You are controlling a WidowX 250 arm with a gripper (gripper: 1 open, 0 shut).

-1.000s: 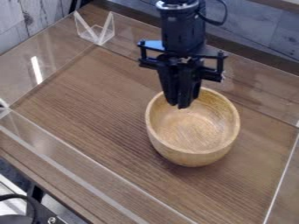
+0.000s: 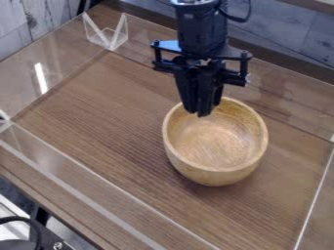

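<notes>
A round wooden bowl (image 2: 214, 150) rests on the wooden table right of centre. The black gripper (image 2: 201, 96) hangs from the top over the bowl's back part, pointing down, its lower end overlapping the bowl's rear rim in this view. Whether its fingers are open or shut, or hold anything, I cannot tell.
The wooden table (image 2: 92, 137) has clear room to the left and in front of the bowl. Grey walls line the top edges. A dark cable or fitting sits at the bottom left corner.
The gripper has risen very slightly. The bowl looks much the same.
</notes>
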